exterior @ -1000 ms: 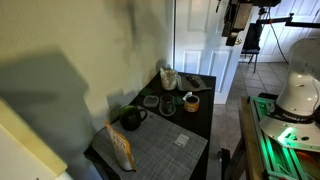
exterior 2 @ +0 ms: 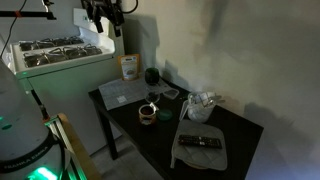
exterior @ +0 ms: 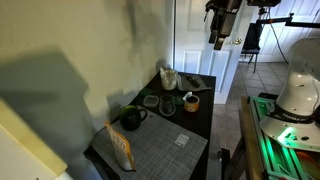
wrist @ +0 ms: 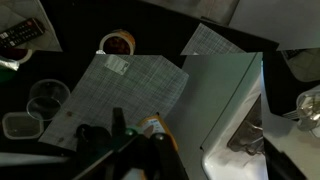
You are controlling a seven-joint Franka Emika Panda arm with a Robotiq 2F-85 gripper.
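Note:
High above the table's right side in exterior view 1, my gripper (exterior: 215, 44) points down, with nothing between its fingers. It also hangs high at the upper left of exterior view 2, near the stove. On the dark table are a black mug (exterior: 132, 117), an upright orange-and-white pouch (exterior: 121, 148) and a copper-coloured round container (exterior: 191, 103). The wrist view looks down on that container (wrist: 117, 43), a clear cup (wrist: 47, 98) and the pouch (wrist: 156, 126). My gripper stands well apart from all of them.
A grey checked mat (exterior: 160, 150) covers the near table. A white bag (exterior 2: 200, 105) stands at the wall, close to a black remote (exterior 2: 200, 141) on a grey quilted pot holder (exterior 2: 198, 157). The green lid (exterior 2: 165, 110) lies by the container. A stove (exterior 2: 60, 52) stands beyond the table.
The table objects have stayed put.

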